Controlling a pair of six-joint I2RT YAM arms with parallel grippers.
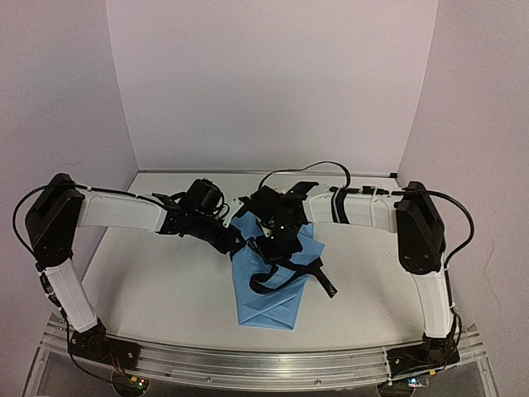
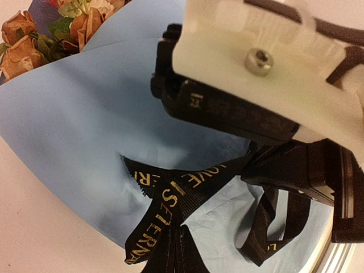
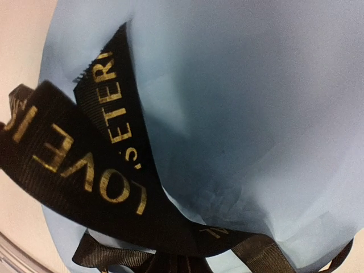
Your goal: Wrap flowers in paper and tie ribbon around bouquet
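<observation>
The bouquet's blue wrapping (image 1: 264, 302) lies on the table, with brown and red flowers (image 2: 23, 48) at its upper end in the left wrist view. A black ribbon with gold letters (image 2: 196, 185) crosses the wrapping, its cut end (image 3: 105, 85) lying on the paper. My right gripper is shut on the ribbon, which runs out on both sides of its fingertips. At the wrapping's left edge, my left gripper has its fingers together beside the ribbon; whether any ribbon is pinched there cannot be told.
In the top view, a loose ribbon tail (image 1: 326, 283) trails to the lower right of the wrapping. Both arms crowd close over the bouquet. The white table (image 1: 165, 289) is bare on either side.
</observation>
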